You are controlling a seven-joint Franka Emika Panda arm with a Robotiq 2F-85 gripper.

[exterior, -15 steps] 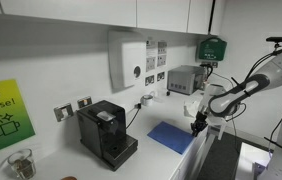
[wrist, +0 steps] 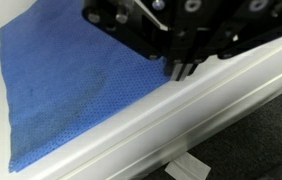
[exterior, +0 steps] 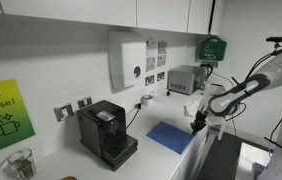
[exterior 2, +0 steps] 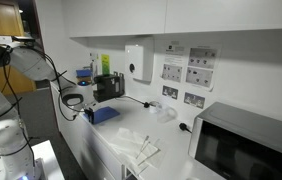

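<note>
A blue cloth (exterior: 169,136) lies flat on the white counter near its front edge. In the wrist view the cloth (wrist: 66,75) fills the left and middle, its border running along the counter edge. My gripper is shut above that border, its two fingertips together. Nothing shows between them. From the side, the gripper (exterior: 195,128) hangs at the cloth's right end, close to the counter edge; whether it touches the cloth I cannot tell. In the second exterior view the blue cloth (exterior 2: 103,113) is partly behind the gripper (exterior 2: 90,120).
A black coffee machine (exterior: 108,134) stands left of the cloth, with a glass (exterior: 22,163) farther left. Toward the other end are a microwave (exterior 2: 245,140) and pale cloths (exterior 2: 134,149). Beyond the counter edge the floor (wrist: 246,140) drops away.
</note>
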